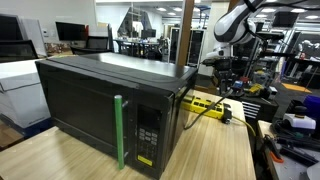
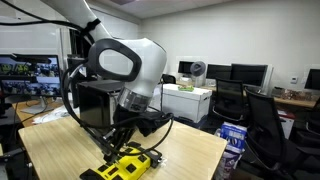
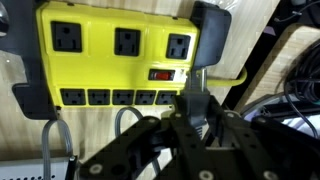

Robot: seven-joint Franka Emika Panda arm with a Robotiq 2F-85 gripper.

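Note:
A yellow power strip [image 3: 115, 50] with black outlets, a red switch and black end pieces fills the upper left of the wrist view. It lies on the wooden table beyond the black microwave [image 1: 120, 100], and its yellow body [image 2: 127, 167] also shows low in exterior view 2. My gripper points at the strip's lower right edge, close to the switch. Its fingers overlap in this view, so their spacing and anything between them are unclear. In exterior view 1 the dark gripper [image 1: 222, 82] hangs above the strip.
Cables loop round the strip on the table. A black cable tangle [image 3: 290, 100] lies to the right in the wrist view. Bare wooden table [image 1: 205, 150] shows in front of the strip. Office chairs [image 2: 265, 120] stand beyond the table.

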